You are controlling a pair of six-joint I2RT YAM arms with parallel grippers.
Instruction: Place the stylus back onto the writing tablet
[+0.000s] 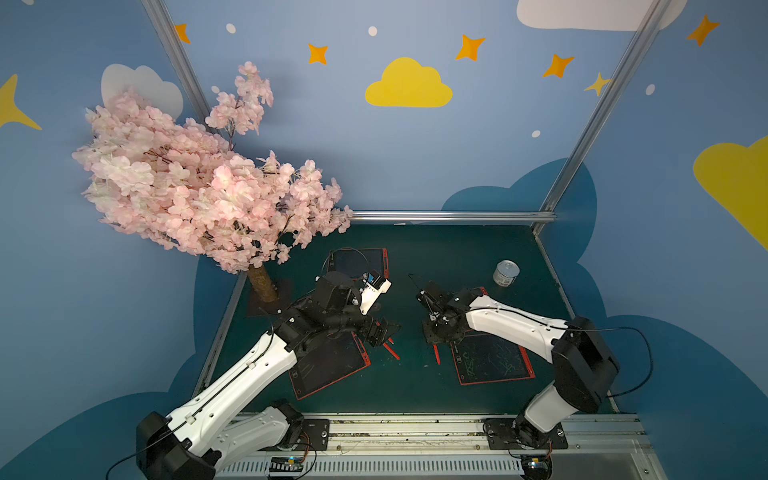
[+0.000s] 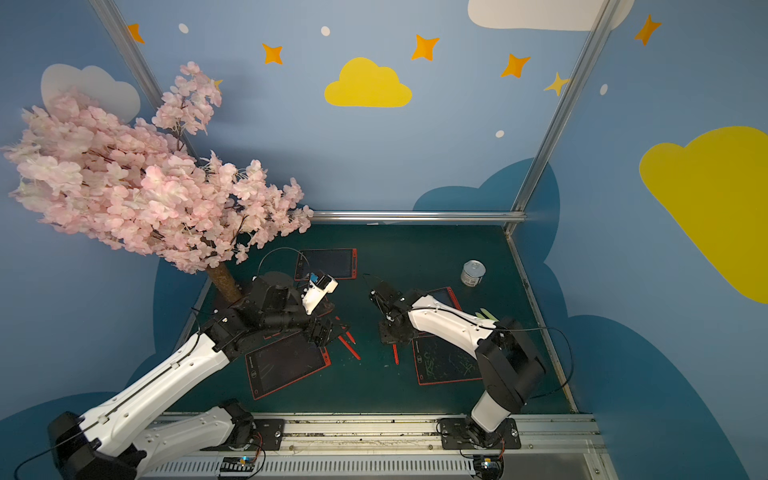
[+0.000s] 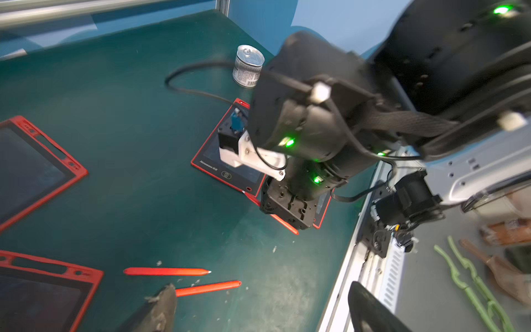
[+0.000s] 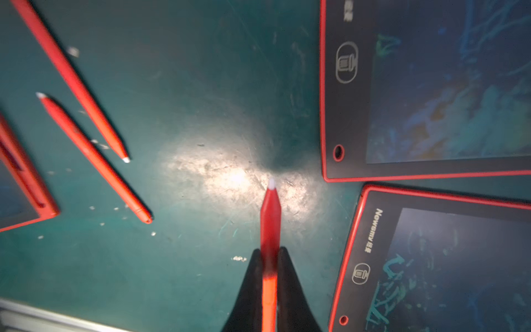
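My right gripper is shut on a red stylus [image 4: 270, 215], held over bare mat between the right-hand tablets and the loose styluses. Two such tablets, the upper tablet [image 4: 420, 83] and lower tablet [image 4: 442, 265], have red rims and scribbled screens. My left gripper hangs open above the mat near the left front tablet [image 3: 33, 293], nothing seen between its fingers. Two loose red styluses [image 3: 166, 271] lie on the mat below it.
A back tablet [image 2: 325, 264] lies near the rear edge. A tin can [image 1: 505, 273] stands at the back right. An artificial blossom tree [image 1: 258, 281] fills the left side. The back centre-right of the mat is clear.
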